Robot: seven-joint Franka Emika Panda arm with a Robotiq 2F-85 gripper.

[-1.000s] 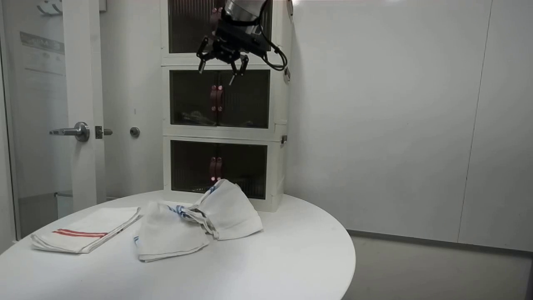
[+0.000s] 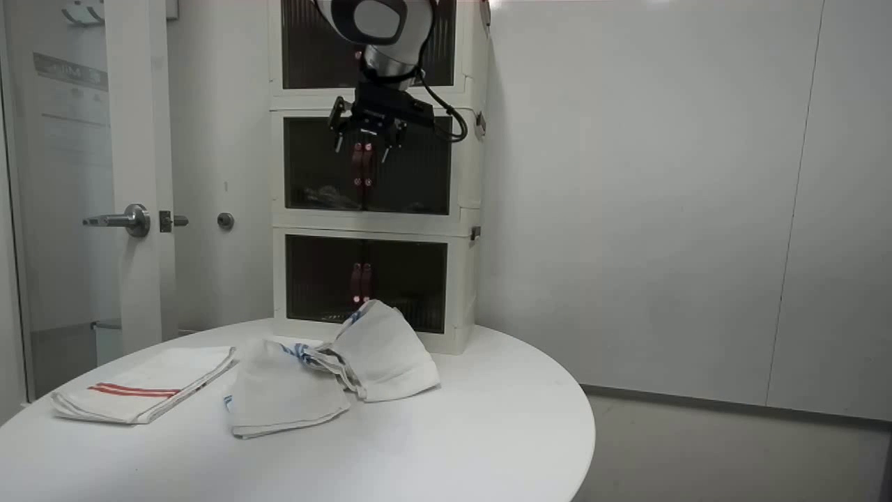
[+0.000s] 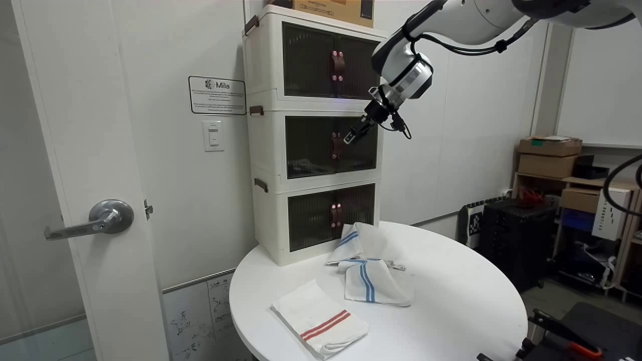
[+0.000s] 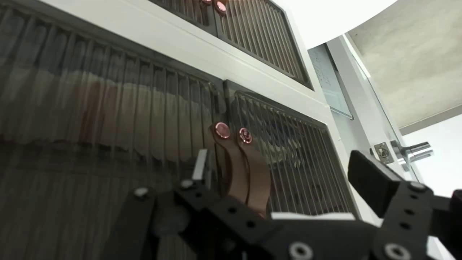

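Note:
My gripper [image 2: 362,149] hangs open in front of the middle cabinet's doors, its two fingers spread apart. In the wrist view one finger [image 4: 200,167] is close to the brown door handles [image 4: 258,177], and the other finger [image 4: 372,182] stands off to the right, so the handles appear between them. No contact with the handles shows, and nothing is gripped. The stacked cabinet [image 3: 268,144] is white with dark ribbed doors, all shut. A folded red-striped towel [image 3: 317,316] and a crumpled blue-striped towel [image 3: 377,283] lie on the white table.
A second crumpled white towel [image 2: 385,351] leans by the bottom cabinet doors. The round table [image 2: 502,435] is bare at its front and right. A door with a metal lever [image 3: 90,223] stands left of the cabinet. A cardboard box [image 3: 337,11] rests on top.
The gripper has come down from the top cabinet's lower edge to the middle cabinet's handles. Its fingers remain spread, and the towels have not moved.

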